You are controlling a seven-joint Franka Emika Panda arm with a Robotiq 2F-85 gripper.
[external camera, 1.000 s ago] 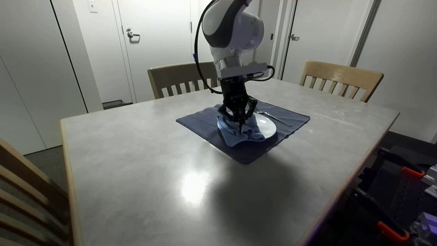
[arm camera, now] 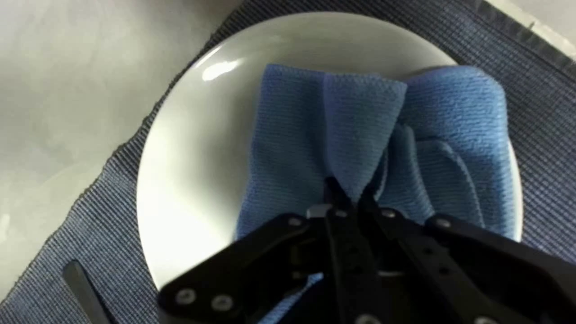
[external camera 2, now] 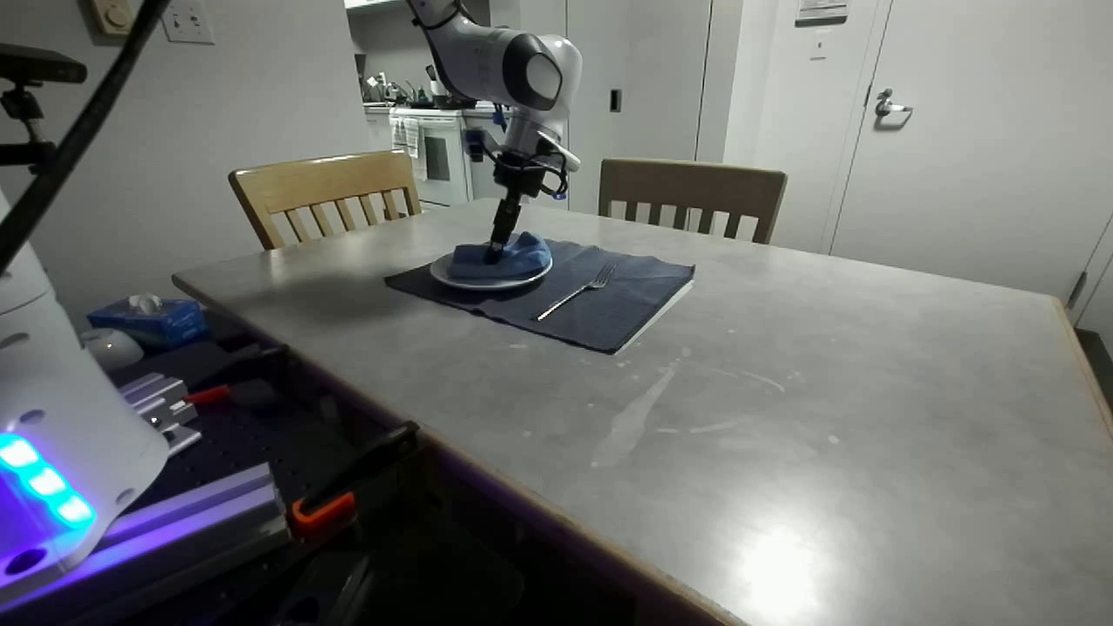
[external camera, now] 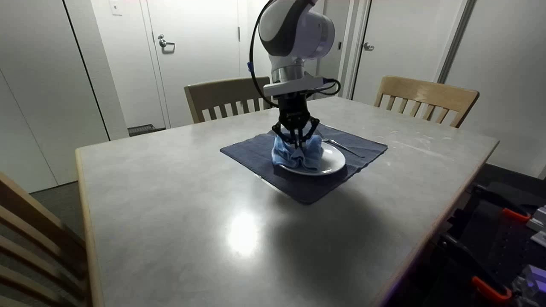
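A blue cloth (arm camera: 294,146) lies bunched on a white plate (arm camera: 183,178), covering much of it. My gripper is shut on a raised fold of this cloth, its fingertips partly hidden by the fabric. In the first exterior view the gripper (external camera: 297,143) points down over the left part of the plate (external camera: 333,159), with the cloth (external camera: 308,159) around its fingers. From the other side, the cloth (external camera 2: 529,254) rests within the plate (external camera 2: 529,278), and the gripper (external camera 2: 496,249) reaches down into it.
Under the plate is a dark blue placemat (external camera: 307,188). A fork (external camera 2: 576,292) lies on it beside the plate. Wide stretches of the grey table (external camera: 169,204) are bare. Chairs (external camera: 430,94) stand around its edges.
The cloth's near edge, which hung over the plate's rim a second ago, is now drawn back onto the plate. My gripper has risen slightly and stands more upright.
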